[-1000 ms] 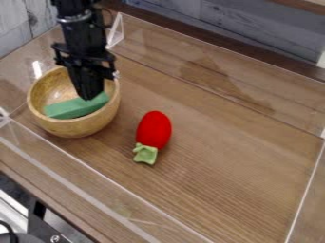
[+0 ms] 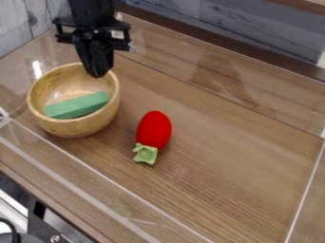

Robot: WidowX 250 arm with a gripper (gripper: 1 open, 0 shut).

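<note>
A yellow-tan bowl (image 2: pixel 108 96) with a green elongated piece (image 2: pixel 76 105) inside sits at the left. My dark gripper (image 2: pixel 91 34) is above and behind the bowl at the top left, fingers pointing down and apart, with nothing visible between them. A red object with a light green leafy top, like a strawberry (image 2: pixel 155 129), lies on the wooden table to the right of the bowl.
The wooden table (image 2: pixel 235 161) is clear across the right. A raised wooden edge runs along the back right, and a pale edge is at the left.
My gripper has moved up and back, away from the bowl's interior. The bowl, green piece and red object look unmoved.
</note>
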